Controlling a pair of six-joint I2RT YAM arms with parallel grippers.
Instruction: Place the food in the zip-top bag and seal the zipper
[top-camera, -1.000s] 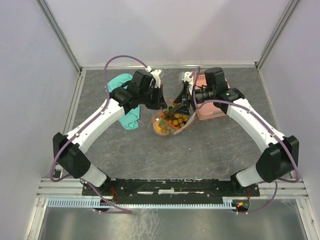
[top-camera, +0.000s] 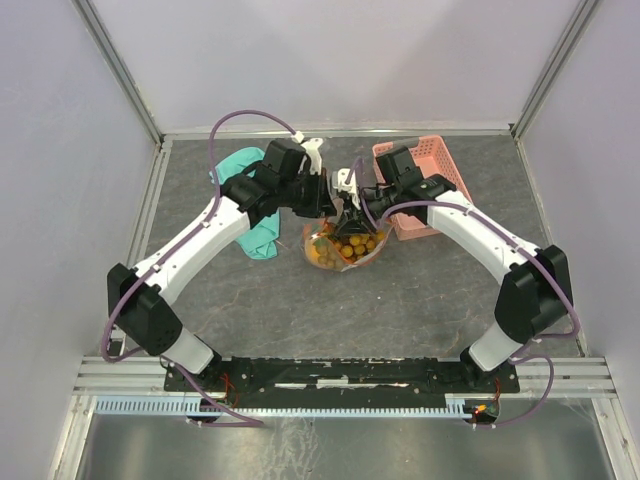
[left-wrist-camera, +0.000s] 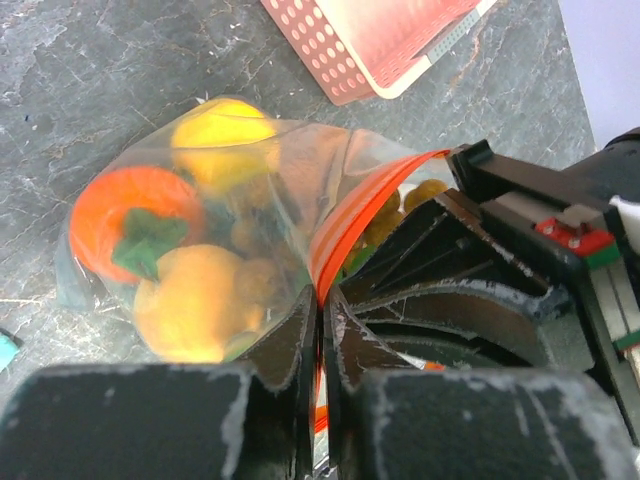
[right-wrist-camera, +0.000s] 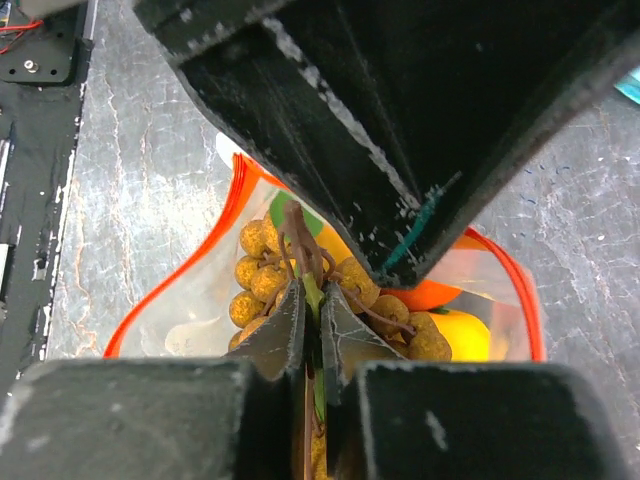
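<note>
The clear bag (left-wrist-camera: 170, 260) with an orange zip edge holds a tomato (left-wrist-camera: 130, 215), yellow fruits and a bunch of small round brown fruits (right-wrist-camera: 262, 285) on stems. My left gripper is shut on the bag's orange edge at the left of its opening. My right gripper reaches into the opening, its fingers closed around the stems of the bunch. In the left wrist view, the right gripper covers much of the opening.
A pink basket (top-camera: 430, 160) stands behind the bag to the right. A teal cloth (top-camera: 255, 240) lies to the left. The front of the table is clear.
The right arm has moved left and inward over the bag, bringing its gripper deeper into the opening. The left arm looks almost unchanged.
</note>
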